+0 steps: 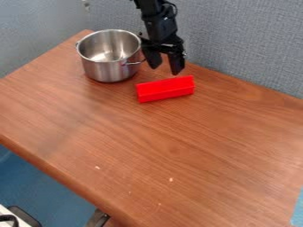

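Observation:
A steel pot (101, 62) with side handles stands on the wooden table (142, 160) near its back left. Just right of it, my black gripper (164, 62) hangs from the top of the view, its fingers apart over the back of the table. A red block (165, 89) lies a little in front of the gripper and to the right of the pot. Nothing shows between the fingers.
The front and right of the table are bare. Grey textured walls rise behind the table. Blue floor shows beyond the left edge, with some dark hardware at the bottom left corner.

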